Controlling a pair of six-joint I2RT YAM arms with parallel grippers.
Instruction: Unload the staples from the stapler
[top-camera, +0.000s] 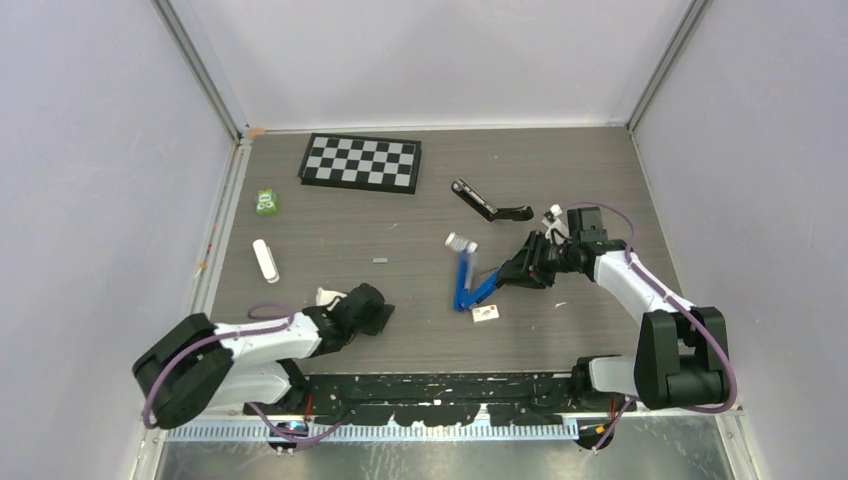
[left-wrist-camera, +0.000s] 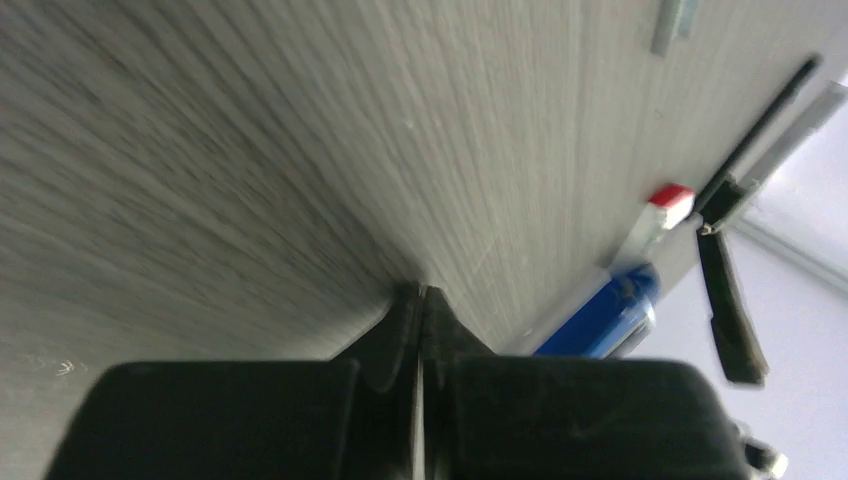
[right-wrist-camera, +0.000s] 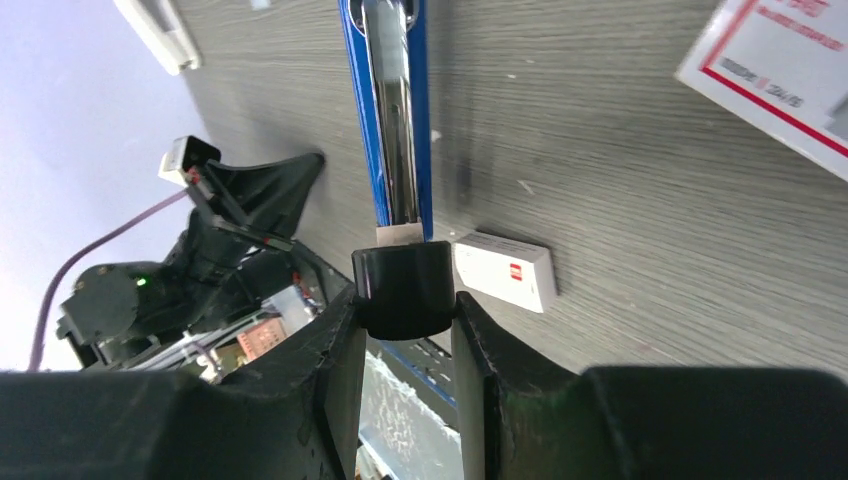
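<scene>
The blue stapler (top-camera: 463, 282) is opened out in a V in the top view. Its black-capped end (right-wrist-camera: 404, 290) sits between the fingers of my right gripper, which is shut on it; the metal channel (right-wrist-camera: 390, 105) points away from that gripper. My left gripper is shut low over the table, its fingertips together with nothing between them. Left of the stapler in the top view, the left gripper (top-camera: 388, 320) is clear of it. In the left wrist view, the blurred blue stapler (left-wrist-camera: 605, 315) lies beyond those fingers, to the right.
A white box (top-camera: 485, 313) lies by the stapler's hinge. Behind are a striped staple block (top-camera: 460, 243) and a black stapler (top-camera: 490, 207). A small grey strip (top-camera: 380, 260) lies mid-table. A chessboard (top-camera: 361, 163) and white object (top-camera: 265, 261) stand farther off.
</scene>
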